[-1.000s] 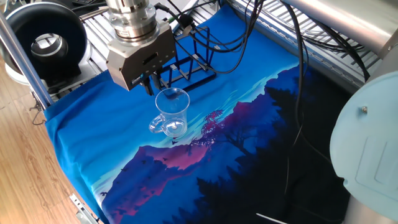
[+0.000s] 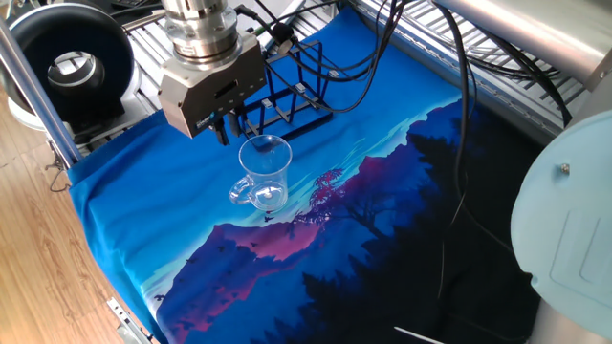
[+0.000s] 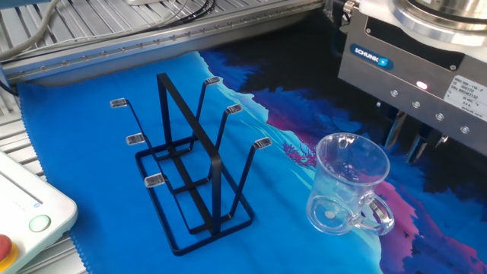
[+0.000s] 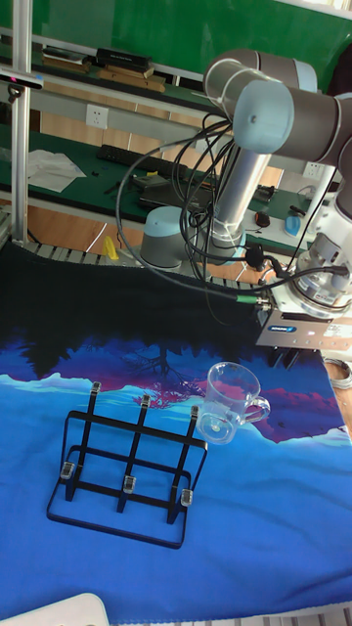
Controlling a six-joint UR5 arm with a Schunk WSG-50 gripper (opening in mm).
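Observation:
A clear glass mug [image 2: 265, 174] stands upright on the printed cloth, its handle toward the lower left in exterior view 1. In exterior view 2 the mug [image 3: 346, 183] is to the right of the black wire rack [image 3: 217, 186]. My gripper [image 2: 227, 129] hangs above the cloth near the mug, pointing down and apart from it. Its two dark fingers [image 3: 393, 131] stand apart with nothing between them. The rack [image 4: 130, 459] is empty, with several upright prongs tipped with clear caps.
The blue cloth [image 3: 84, 152] covers the table, with bare room around the mug. Loose black cables [image 2: 373, 72] hang from the arm near the rack. A white box with a red button [image 3: 27, 217] sits at the left edge of exterior view 2.
My gripper has shifted slightly to the left in exterior view 1. The mug and the rack have stayed in place.

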